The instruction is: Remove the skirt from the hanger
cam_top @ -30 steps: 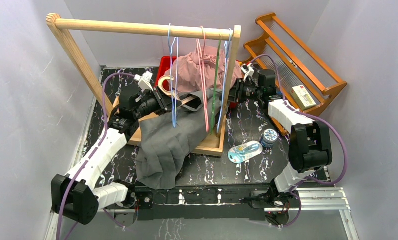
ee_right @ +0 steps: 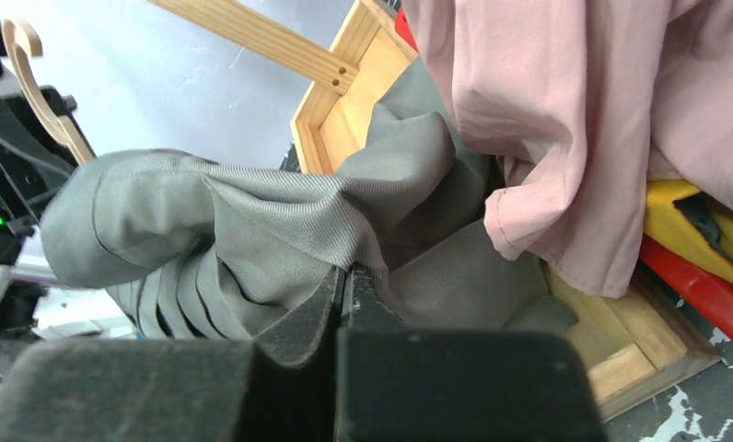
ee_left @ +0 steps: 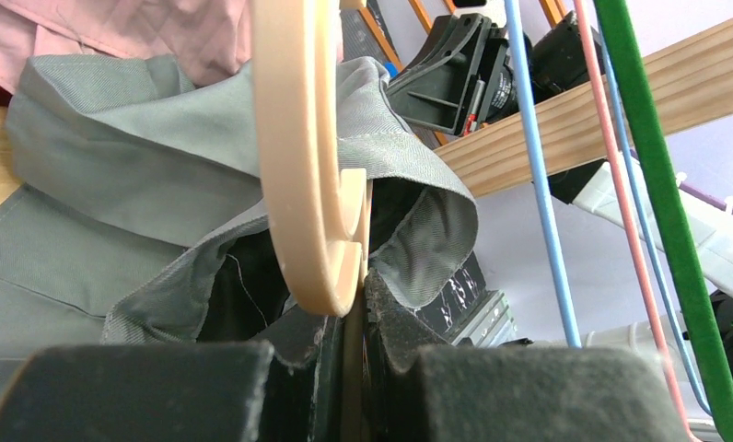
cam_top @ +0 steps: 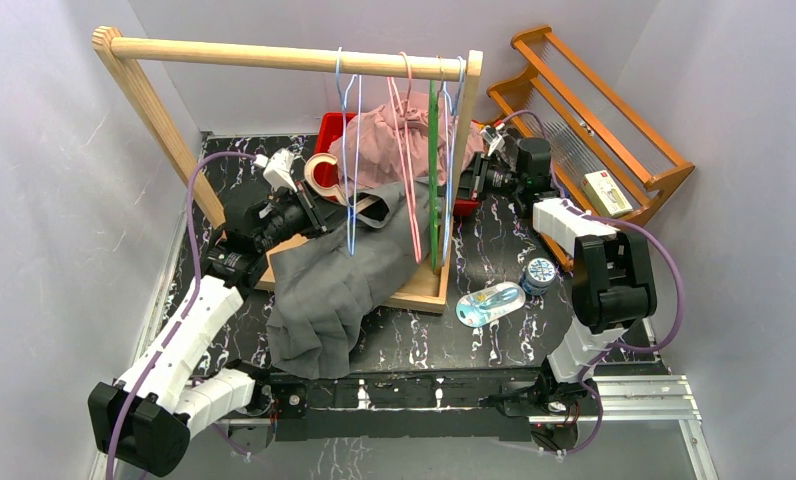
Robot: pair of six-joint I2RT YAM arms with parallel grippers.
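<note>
A beige hanger (cam_top: pixel 321 176) with a curved hook is held in my left gripper (cam_top: pixel 319 215), whose fingers are shut on it. In the left wrist view the hanger's hook (ee_left: pixel 294 157) rises from between the fingertips, and the skirt's open waistband (ee_left: pixel 409 161) surrounds its lower part. The grey skirt (cam_top: pixel 339 270) drapes down over the wooden base to the front. My right gripper (cam_top: pixel 466 185) is at the skirt's right end, behind the rack's post. In the right wrist view its narrow fingers stand close together against the skirt (ee_right: pixel 289 207); whether they grip the cloth is unclear.
Blue, pink and green hangers (cam_top: pixel 433 170) hang from the wooden rack bar (cam_top: pixel 274 55) between the arms. Pink cloth (cam_top: pixel 374 145) lies in a red bin (cam_top: pixel 331 128) behind. A jar (cam_top: pixel 539 275) and a blister pack (cam_top: pixel 490 304) stand front right.
My left gripper has moved slightly left with the hanger. The hanging hangers have swung slightly.
</note>
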